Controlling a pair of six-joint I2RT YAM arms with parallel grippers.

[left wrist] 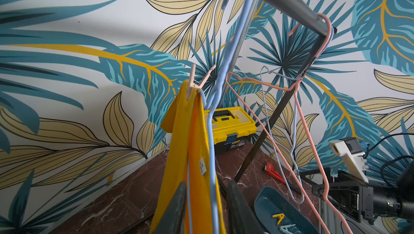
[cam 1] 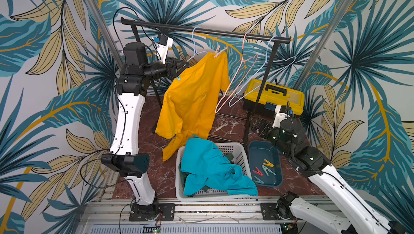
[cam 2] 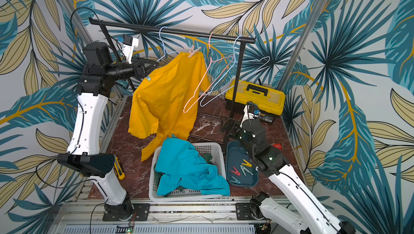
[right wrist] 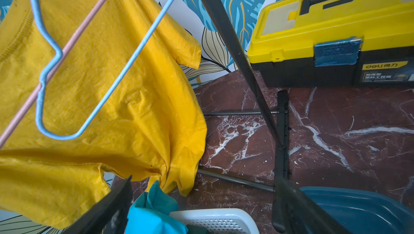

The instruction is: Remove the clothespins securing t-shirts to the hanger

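Observation:
A yellow T-shirt [cam 1: 196, 91] hangs on a light-blue hanger [cam 1: 193, 40] from the black rail. A pale pink clothespin [left wrist: 196, 78] pinches its far shoulder; a light-blue clothespin [cam 2: 148, 78] sits at the near shoulder. Beside that near clothespin is my left gripper [cam 1: 185, 65], its fingers [left wrist: 176, 210] apart on either side of the hanger wire and shirt edge. Whether they touch the clothespin is hidden. My right gripper stands wide open near the rack's right leg, gripping nothing. A teal shirt [cam 1: 213, 165] lies over the white basket [cam 1: 178, 186].
A pink hanger [cam 1: 235, 76] and another blue hanger [cam 1: 261, 72] hang empty on the right. Several loose clothespins lie in the dark blue tray [cam 1: 276, 180]. A yellow-black toolbox [cam 1: 284, 98] stands behind the rack's right leg.

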